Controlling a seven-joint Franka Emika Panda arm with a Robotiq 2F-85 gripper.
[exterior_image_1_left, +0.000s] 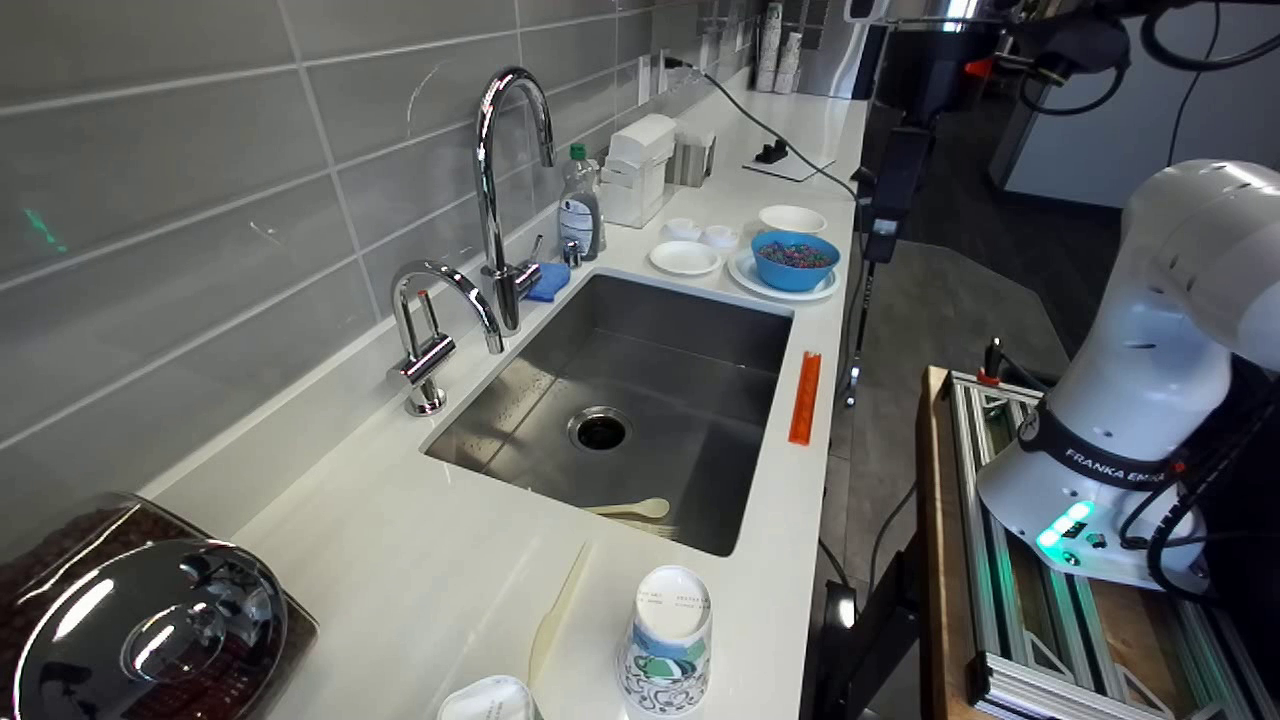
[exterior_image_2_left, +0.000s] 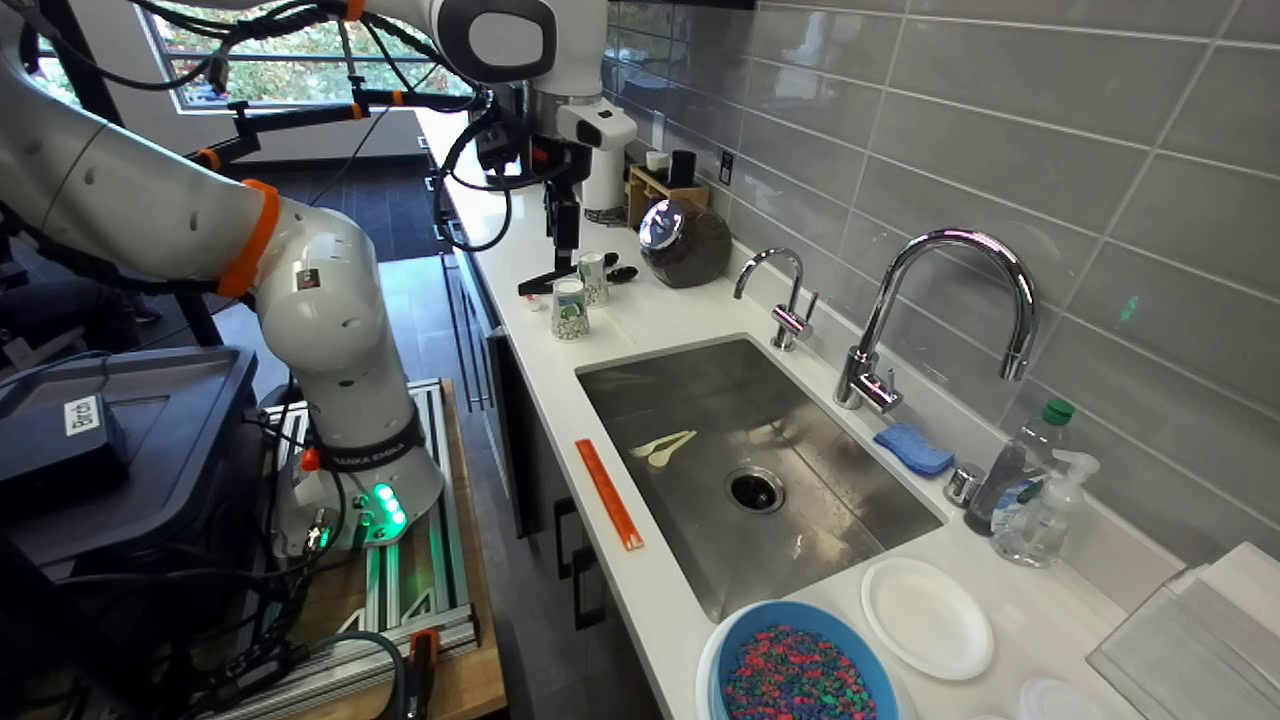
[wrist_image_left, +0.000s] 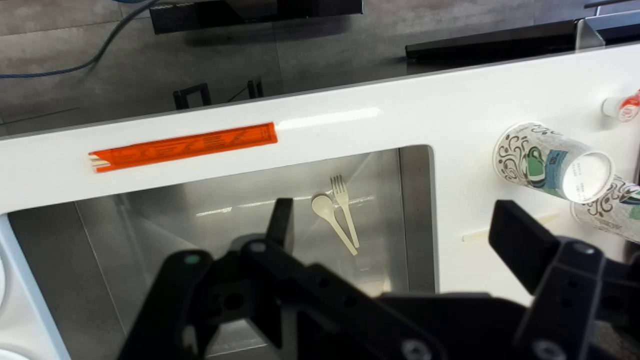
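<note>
In the wrist view my gripper stands open above the counter and sink, its black fingers wide apart with nothing held. Below, a pale spoon (wrist_image_left: 324, 207) and a pale fork (wrist_image_left: 340, 193) lie side by side on the floor of the steel sink (wrist_image_left: 419, 222). An orange chopstick packet (wrist_image_left: 192, 147) rests on the counter strip along the sink's front edge. Two patterned paper cups stand upside down beyond the sink's end, one nearer (wrist_image_left: 543, 162) and one partly cut off (wrist_image_left: 612, 207). Beside them lies a pale knife (exterior_image_1_left: 558, 618).
Tall faucet (exterior_image_1_left: 486, 180) and small faucet (exterior_image_1_left: 420, 354) rise behind the sink. A blue bowl of colourful bits (exterior_image_2_left: 732, 642), a white plate (exterior_image_2_left: 924, 618) and soap bottles (exterior_image_2_left: 1020, 468) crowd one end. A lidded dark jar (exterior_image_1_left: 144, 636) sits at the other. Counter between jar and sink is mostly clear.
</note>
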